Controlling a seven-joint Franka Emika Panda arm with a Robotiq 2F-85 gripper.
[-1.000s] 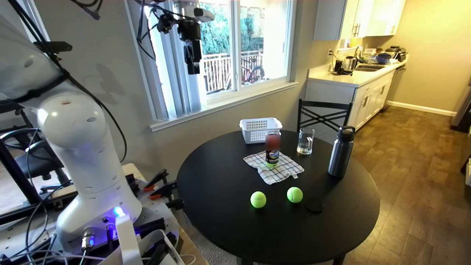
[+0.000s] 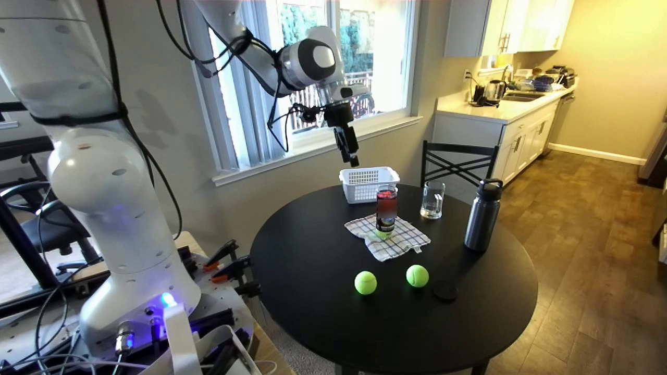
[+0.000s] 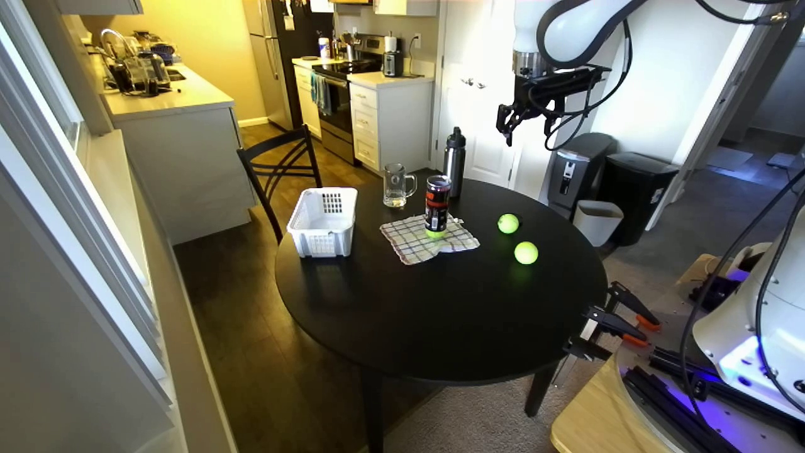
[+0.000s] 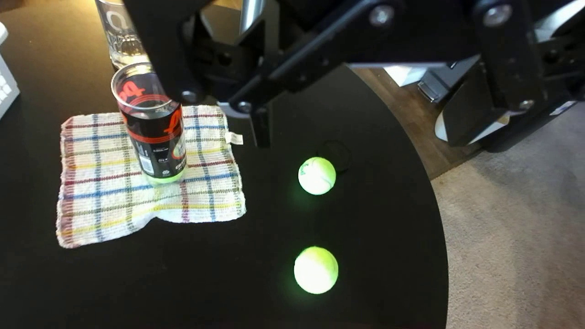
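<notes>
High above the round black table [image 2: 325, 312], my gripper [image 2: 351, 155] points down, clear of every object. Its fingers stand wide apart in the wrist view, so it is open, with nothing between them. A clear tube with a black and red label [image 4: 156, 131] stands upright on a checkered cloth [image 4: 98, 181]; yellow-green shows at its bottom. Two tennis balls lie apart on bare table: one ball [image 4: 316, 175] closer to the cloth's tag, the other ball [image 4: 316, 269] farther down that view.
A white basket [image 3: 322, 226] sits by the table's edge on the window side. Near the tube stand a glass mug [image 3: 394, 186] and a tall metal bottle [image 2: 482, 215]. Beside one ball lies a flat black disc [image 2: 445, 290]. Clamps [image 2: 232, 269] grip near the robot's base.
In exterior view 1, the arm has reached forward and lowered, bringing the gripper right and down from the window toward the table. The objects on the table have not moved.
</notes>
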